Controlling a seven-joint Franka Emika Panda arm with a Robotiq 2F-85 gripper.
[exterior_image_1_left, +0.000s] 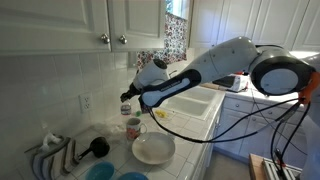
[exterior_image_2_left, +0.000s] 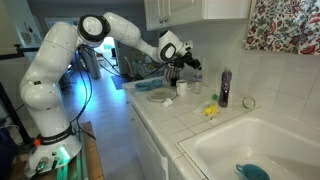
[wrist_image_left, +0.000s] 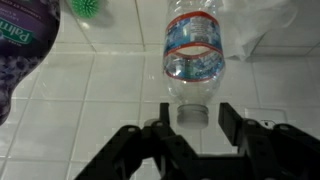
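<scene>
A clear plastic bottle with a red, white and blue label shows in the wrist view, its cap toward my gripper. The fingers stand apart on either side of the cap, with a visible gap to each side; contact does not show. In exterior view 1 my gripper points down just over the bottle, near the tiled wall. The far view also has the gripper above the bottle, too small there to read the fingers.
A mug and a large pale bowl stand near the bottle. A purple bottle and a green spiky ball lie at its side. The sink lies farther along the counter.
</scene>
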